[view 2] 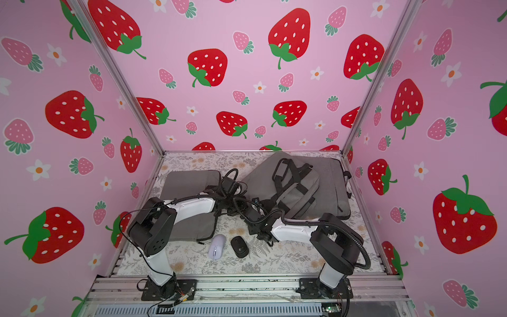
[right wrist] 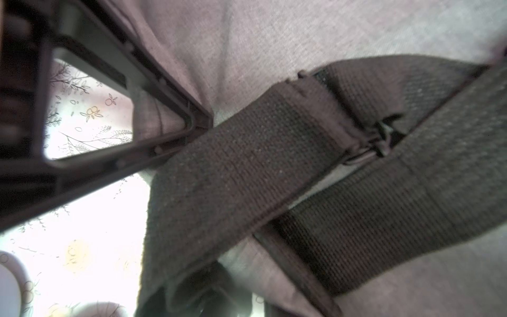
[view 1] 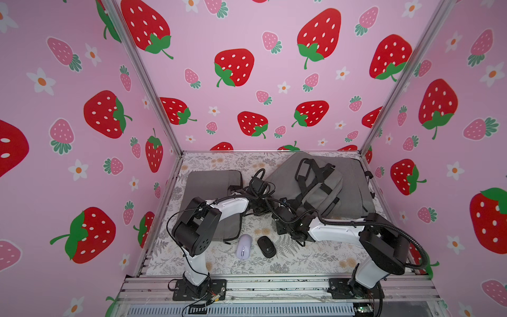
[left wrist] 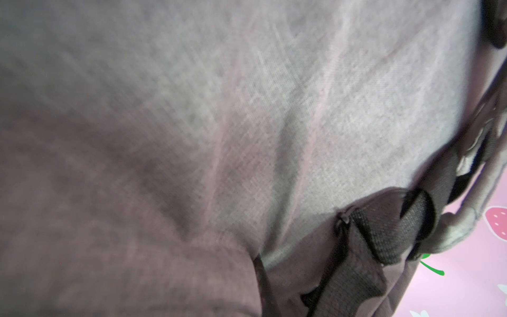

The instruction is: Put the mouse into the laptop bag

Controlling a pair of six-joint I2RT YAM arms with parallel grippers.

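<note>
A lavender mouse (view 1: 244, 246) and a black mouse (view 1: 266, 246) lie on the table in front of the arms. The grey bag (view 1: 352, 185), with its dark straps and front pocket, spreads over the right and back. My left gripper (view 1: 264, 206) is shut on the bag's left edge; in its wrist view grey fabric (left wrist: 221, 132) fills most of the picture and hides the fingers. Close by, at the bag's front left corner, my right gripper (view 1: 280, 219) is partly open. One of its fingers (right wrist: 174, 142) lies against the grey cloth beside a dark strap (right wrist: 237, 179).
A flat grey case (view 1: 211, 182) lies at the left under my left arm. The front strip of table (view 1: 301, 259) right of the mice is clear. Both grippers are close together near the middle.
</note>
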